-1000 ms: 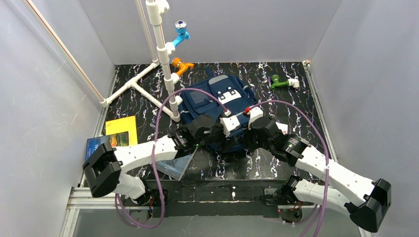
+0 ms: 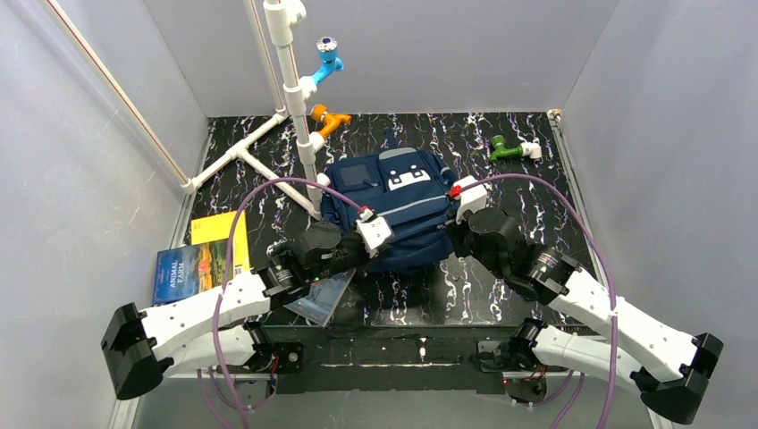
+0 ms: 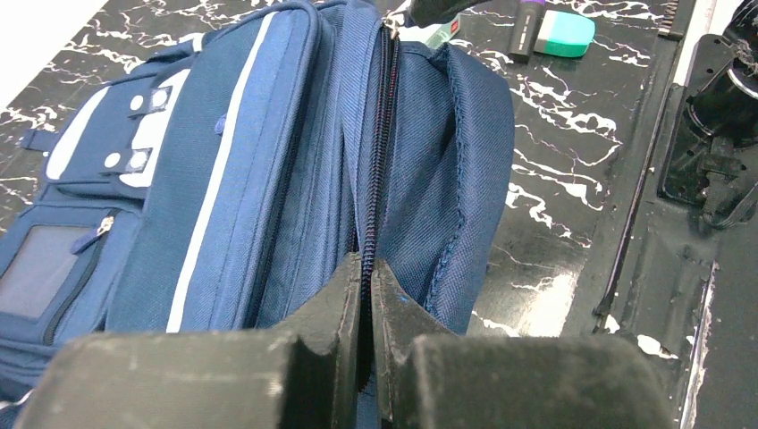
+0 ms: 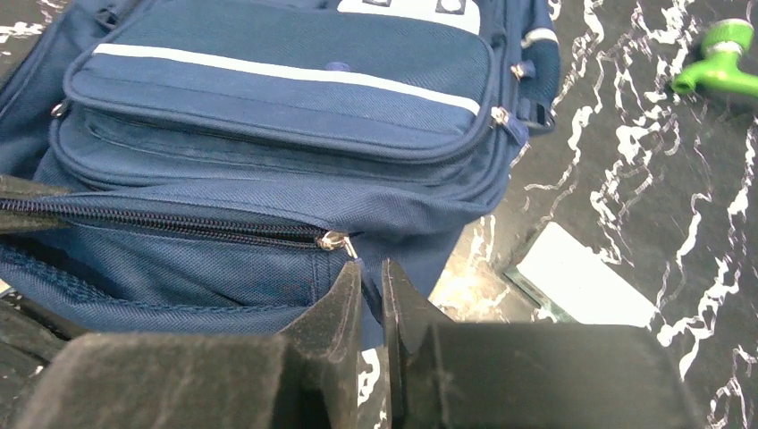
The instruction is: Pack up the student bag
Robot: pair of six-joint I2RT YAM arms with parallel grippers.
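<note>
The navy backpack (image 2: 389, 192) lies on the dark marble counter, its zipped edge toward the arms. In the left wrist view my left gripper is shut on the zipper edge (image 3: 384, 134) at the near end, the tape running between its fingertips. My right gripper is at the other end, its fingertips slightly apart around the blue pull tab beside the metal zipper slider (image 4: 332, 241). The zipper between the two grippers is drawn out straight.
Books (image 2: 179, 273) lie at the left, one partly under the left arm. A white pipe frame with taps (image 2: 331, 121) stands behind left, a green tap (image 2: 505, 152) back right. A white box (image 4: 581, 273) lies right of the bag.
My left gripper has moved left along the bag's front edge, away from the right one. My right gripper has shifted slightly right, and the bag's near edge is stretched.
</note>
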